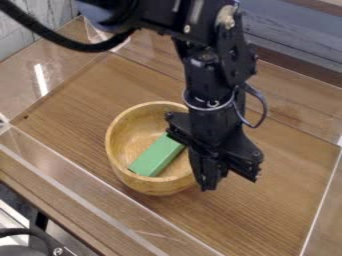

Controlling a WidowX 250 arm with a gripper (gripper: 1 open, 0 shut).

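Note:
A round yellow bowl (124, 146) sits on the wooden table, with a green rectangular block (156, 156) lying inside it. My dark gripper (209, 178) hangs at the bowl's right side, pointing down, its fingers shut with nothing visible between them. The arm hides the bowl's right part.
Bare wooden surface (274, 210) lies to the right and also left of the bowl. Clear panels edge the table at the front left and right, and cables show at the lower left corner.

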